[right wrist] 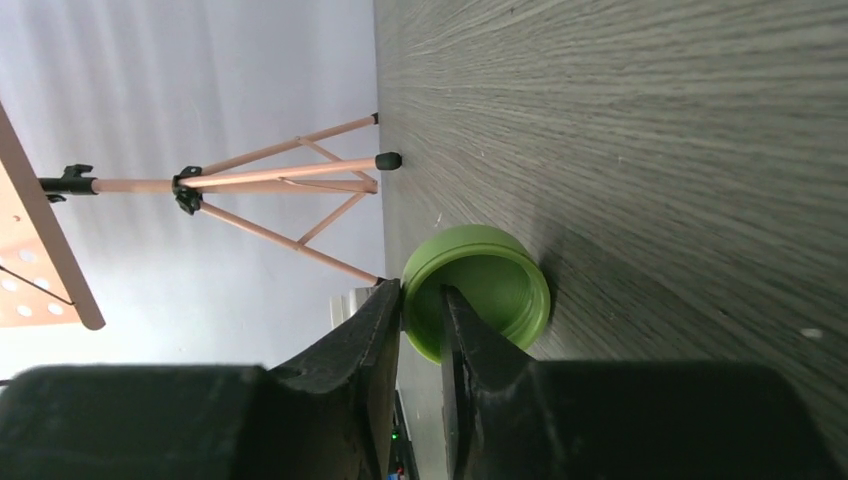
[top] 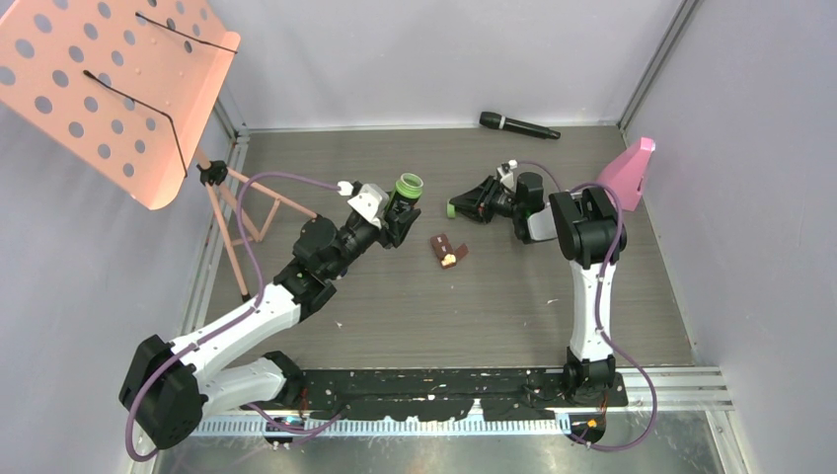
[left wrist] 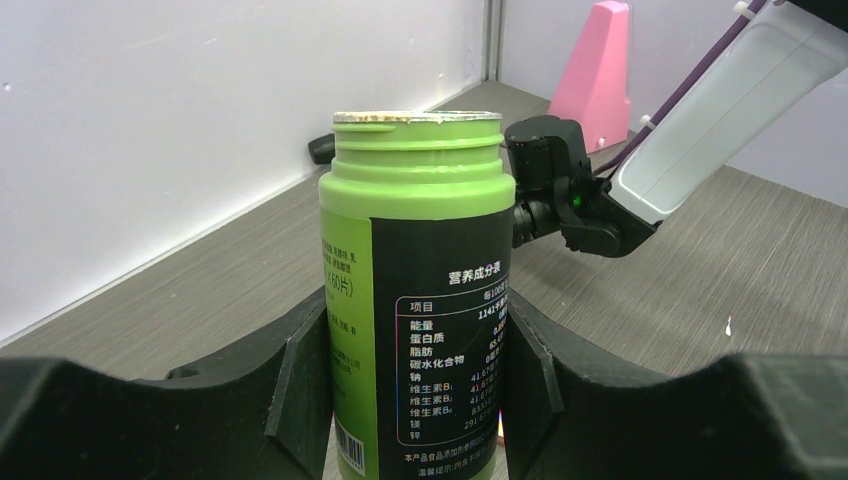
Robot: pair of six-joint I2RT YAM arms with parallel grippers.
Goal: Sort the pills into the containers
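Note:
My left gripper is shut on a green and black bottle (left wrist: 415, 260), its fingers pressed to both sides. The bottle has no cap; its open mouth faces up, slightly tilted in the top view. In the right wrist view, the green cap (right wrist: 475, 240) shows its hollow side to the camera. My right gripper stands partly open around one side of the cap's rim, one finger outside and the other in front of the hollow, with a gap between them. Whether the cap rests on the table cannot be told. No pills are clearly visible.
A small brown box (top: 441, 247) with something pale at one corner lies between the arms. A black microphone (top: 518, 125) lies at the back, a pink holder (top: 628, 170) at the right wall. A peach music stand (top: 128, 89) rises at left. The front of the table is clear.

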